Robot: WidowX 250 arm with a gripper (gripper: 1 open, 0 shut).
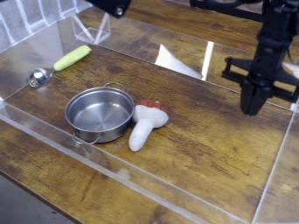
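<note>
My black gripper (250,101) hangs over the right side of the wooden board, shut, with nothing visible between its fingers. A steel pot (100,114) with two handles sits left of centre. Just right of it lies a white toy (145,131) with a red speckled top. At the upper left lies a spoon-like steel utensil with a pale yellow-green handle (70,59), apart from the pot.
Clear plastic walls border the wooden area, with a white triangular piece (176,61) at the back. The right of the wood (211,157) is clear.
</note>
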